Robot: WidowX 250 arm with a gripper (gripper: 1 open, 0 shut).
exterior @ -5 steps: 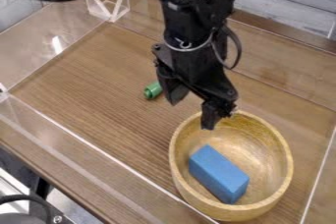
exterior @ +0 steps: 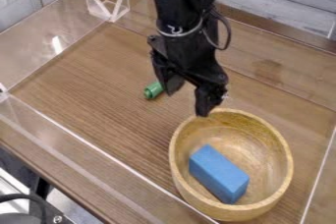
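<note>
My black gripper (exterior: 187, 89) hangs open over the wooden table, just above the back rim of a round tan bowl (exterior: 270, 147). A blue block (exterior: 218, 174) lies inside the bowl. A small green cylinder (exterior: 152, 89) lies on the table to the left of the gripper, partly behind it.
The wooden table (exterior: 92, 100) is clear on the left and at the back right. Clear plastic walls edge it, and a white object (exterior: 108, 2) stands at the back left corner. Black cables show at the bottom left.
My gripper has moved a little up and to the left, away from the bowl. The bowl, block and green cylinder have not visibly moved.
</note>
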